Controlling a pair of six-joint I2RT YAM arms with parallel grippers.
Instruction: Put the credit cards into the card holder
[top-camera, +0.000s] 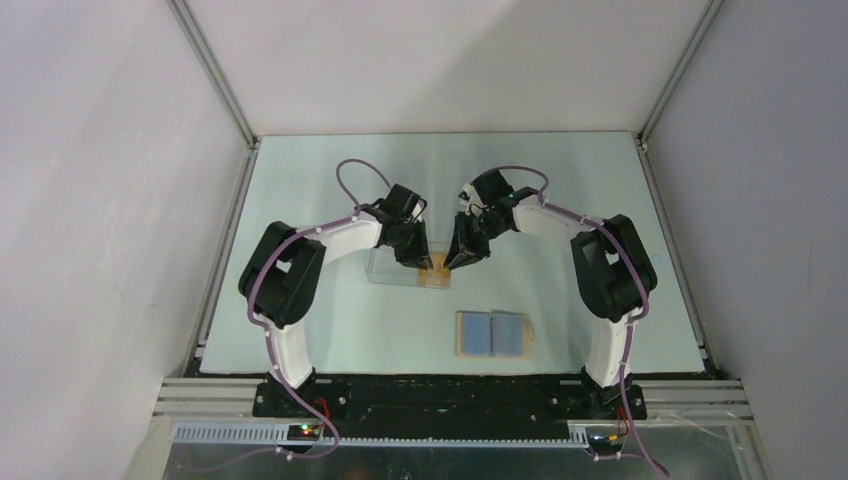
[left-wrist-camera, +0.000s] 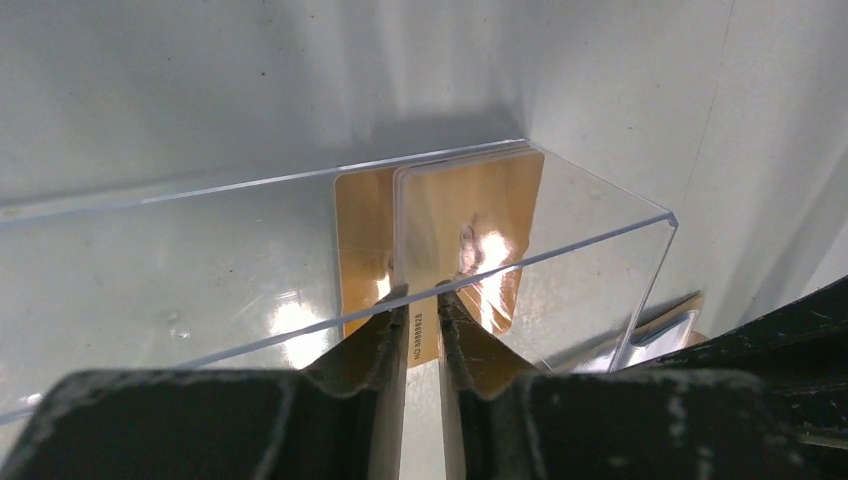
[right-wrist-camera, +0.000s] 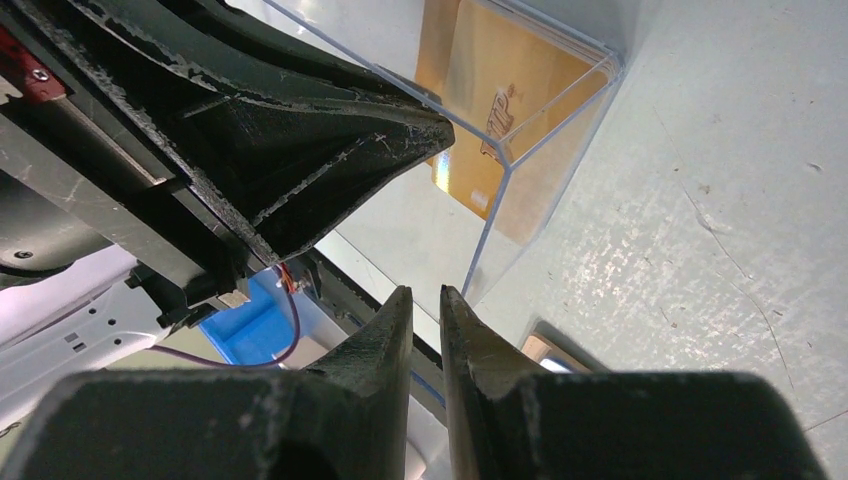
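Note:
The clear card holder (top-camera: 390, 275) lies mid-table, with gold cards (left-wrist-camera: 480, 210) (right-wrist-camera: 520, 70) lying flat in its right end, overlapping. My left gripper (top-camera: 425, 262) is over the holder at the cards, its fingers slightly apart; whether a card is between them is unclear. My right gripper (top-camera: 450, 265) is at the holder's right end, fingers close together; what is between them, likely the holder's wall, is hard to tell.
Two blue cards on tan bases (top-camera: 477, 333) lie at the front right of the table. Both arms crowd the middle; the back and outer corners are clear.

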